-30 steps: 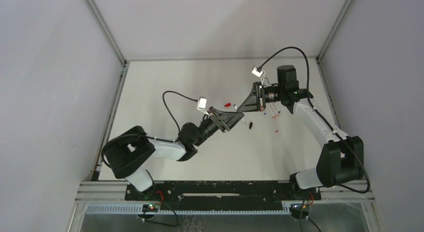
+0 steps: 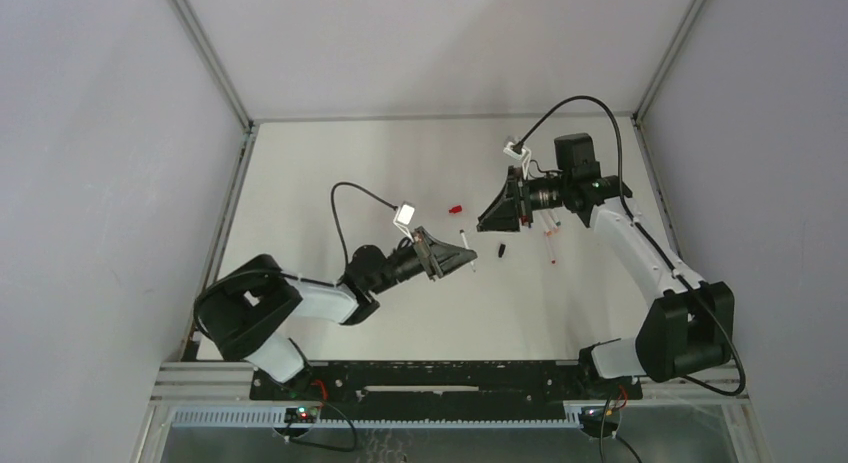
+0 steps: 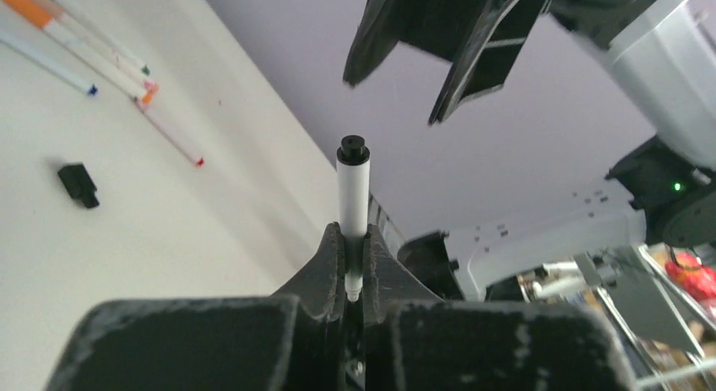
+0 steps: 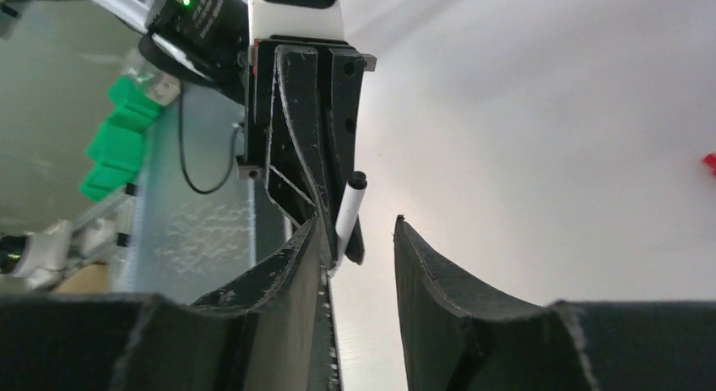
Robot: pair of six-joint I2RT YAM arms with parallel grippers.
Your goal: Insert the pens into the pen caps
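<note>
My left gripper is shut on a white pen with a black top, held upright in the left wrist view. In the right wrist view that pen rises from the left gripper's fingertips. My right gripper is above and right of the pen, apart from it, with a gap between its fingers and nothing held. Several pens in orange, blue, green and red lie on the table beside a small black cap. A red cap lies near the table's middle.
The white table is clear at the back left and front right of the grippers. Its dark front rail runs along the bottom, and walls stand on the sides and back.
My left gripper has drawn back down and left with the pen, separating from my right gripper, which has shifted slightly downward in the top view.
</note>
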